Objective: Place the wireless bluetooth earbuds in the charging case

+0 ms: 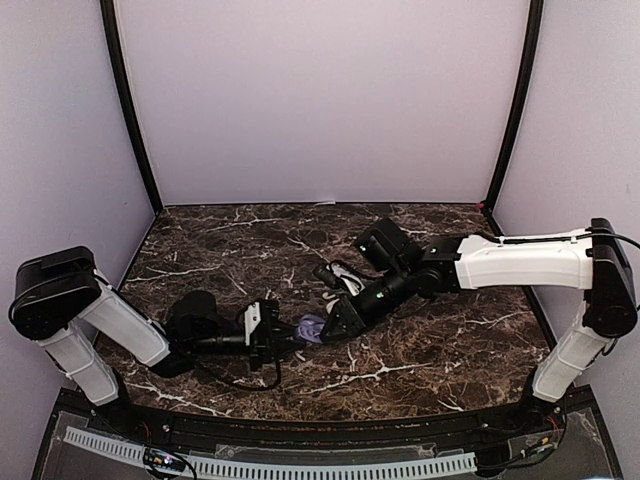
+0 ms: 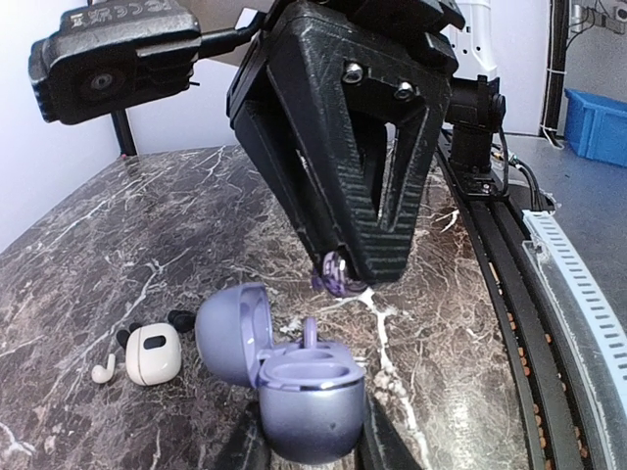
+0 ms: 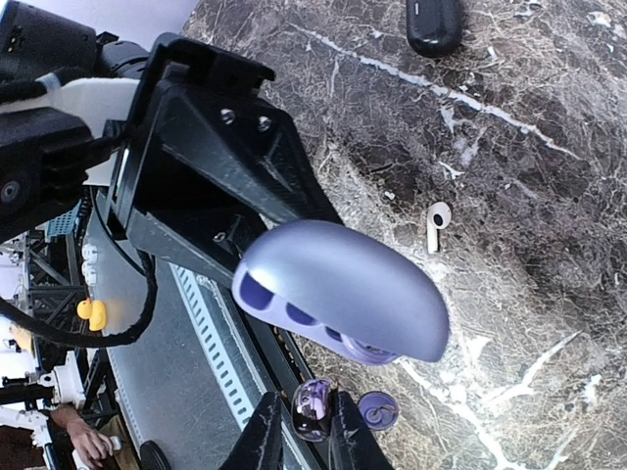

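A lilac charging case (image 2: 312, 421), its rounded lid (image 2: 230, 333) swung open, sits upright in my left gripper (image 1: 292, 342), which is shut on it. An upright lilac piece (image 2: 311, 333) stands up from the case's inside; whether it belongs to an earbud is unclear. Shut on a shiny purple earbud, my right gripper (image 1: 335, 332) is above the case in the left wrist view, with a gap between. In the right wrist view a round purple part (image 3: 377, 409) shows beside the right finger, probably the same earbud's other end. The lid hides much of the case there.
On the marble table lie a white earbud case (image 2: 154, 354) and a loose white earbud (image 3: 437, 225). A black case (image 3: 434, 26) lies farther off. The perforated rail (image 1: 270, 468) runs along the front edge. Much of the table's back half is bare.
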